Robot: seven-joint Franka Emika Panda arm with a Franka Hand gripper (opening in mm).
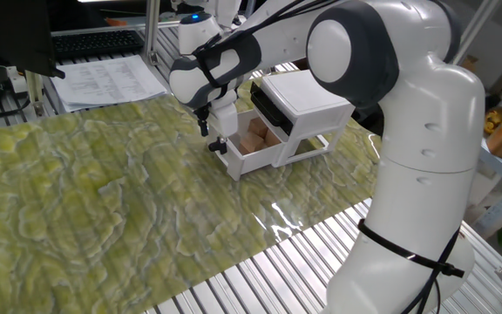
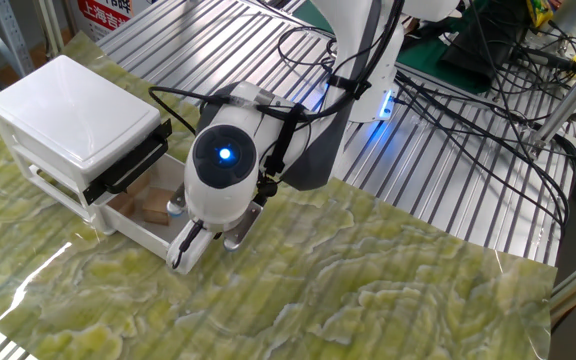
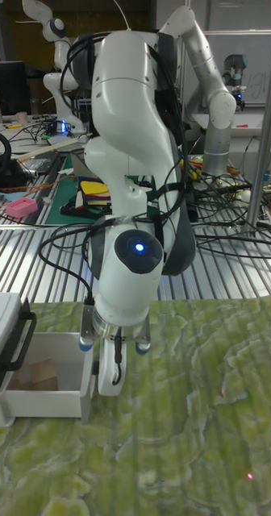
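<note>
A white drawer unit (image 1: 308, 94) stands on the green marbled sheet with its drawer (image 1: 253, 160) pulled out. Wooden blocks (image 1: 251, 142) lie inside that drawer; in the second exterior view a block (image 2: 155, 206) shows near its outer end. My gripper (image 3: 114, 347) points down at the drawer's outer end, its two fingers wide apart. One finger (image 3: 85, 341) appears over the drawer side and the other beyond the drawer front. Nothing held shows between them, though the white hand housing partly covers the gap. Whether a finger touches the drawer cannot be told.
A black handle bar (image 2: 128, 165) crosses the unit's front above the open drawer. Papers (image 1: 107, 83) and a keyboard (image 1: 97, 42) lie beyond the sheet. Loose cables (image 2: 508, 130) spread near the arm base. Much of the green sheet (image 1: 85, 201) is bare.
</note>
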